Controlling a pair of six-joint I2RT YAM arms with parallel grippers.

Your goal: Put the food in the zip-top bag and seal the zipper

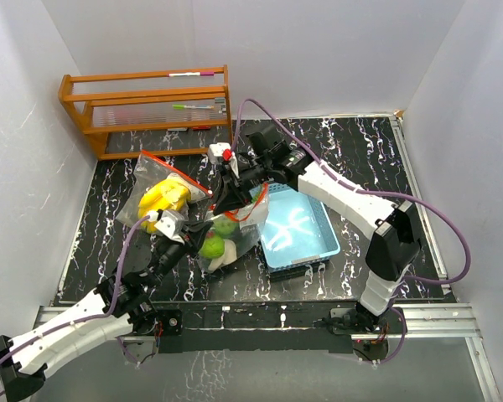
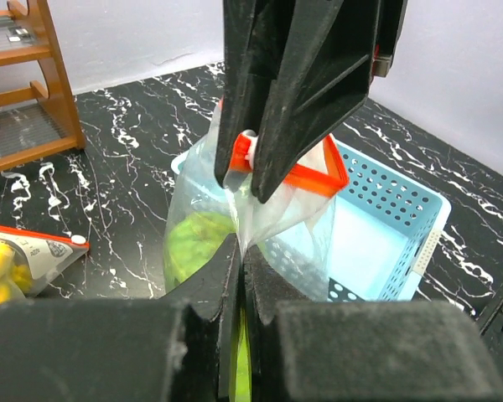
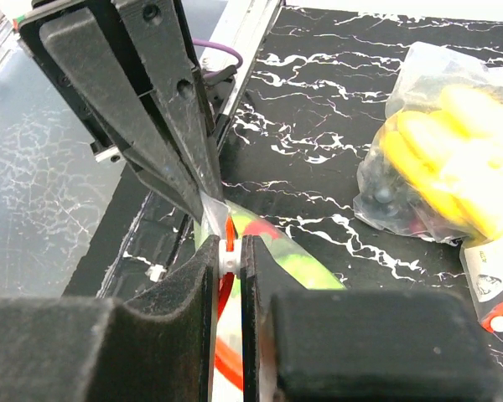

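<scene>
A clear zip bag with a red zipper strip holds green produce [image 1: 212,246] and something pale, left of the blue basket. My right gripper is shut on the bag's white zipper slider [image 3: 229,259], the red strip [image 3: 227,292] trailing beneath it. Just below, my left gripper is shut on a pinched fold of the bag's clear film [image 2: 253,219]. In the left wrist view the right fingertips stand directly above that fold, at the end of the red strip [image 2: 306,180]. The arms hide part of the bag's mouth from above.
A second bag with yellow bananas [image 1: 164,198] lies to the left, its red edge toward the back. The blue basket [image 1: 332,236] stands empty at right. A wooden rack [image 1: 142,96] is at the back left; the counter's right side is otherwise clear.
</scene>
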